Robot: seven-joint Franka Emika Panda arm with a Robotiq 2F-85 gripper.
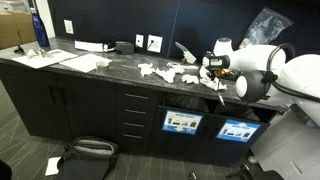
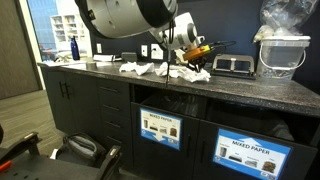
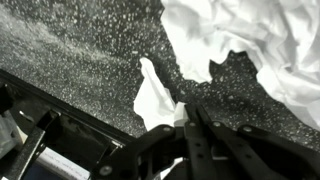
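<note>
Several crumpled white paper pieces [image 1: 166, 73] lie along the dark counter. In the wrist view, a large crumpled sheet [image 3: 255, 45] spreads over the speckled top at upper right. A narrower white paper piece [image 3: 153, 101] runs down to my gripper, which is shut on it. The lower part of that piece is hidden behind the dark fingers. In exterior view 2, the white arm [image 2: 184, 32] reaches down over the paper pile [image 2: 182, 73], and the fingertips are hard to make out.
Below the counter are open bins labelled mixed paper [image 2: 165, 129]. A metal device [image 2: 235, 66] and a clear plastic container [image 2: 281, 55] stand on the counter's right side. A blue bottle [image 1: 40, 32] and flat papers [image 1: 45, 58] are at the far left.
</note>
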